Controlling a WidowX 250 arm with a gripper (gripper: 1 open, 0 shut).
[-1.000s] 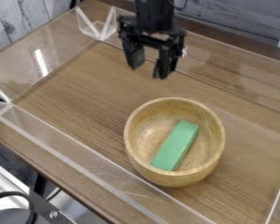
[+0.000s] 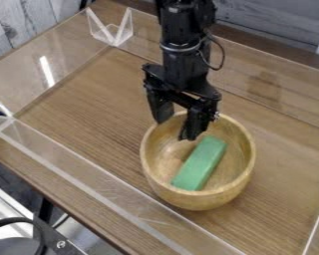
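Observation:
My black gripper (image 2: 178,120) hangs over the back rim of a round tan bowl (image 2: 237,177), its fingers parted. A green rectangular object (image 2: 199,163) lies slanted in the bowl, just below and in front of the gripper. I see nothing held between the dark fingers.
The wooden table (image 2: 76,105) is mostly clear to the left and right. A clear plastic V-shaped piece (image 2: 112,27) stands at the back left. Clear strips run along the front-left edge, and black cables lie at the bottom-left corner.
My gripper has come down and forward from the back of the table to over the bowl. The bowl and green object have stayed put.

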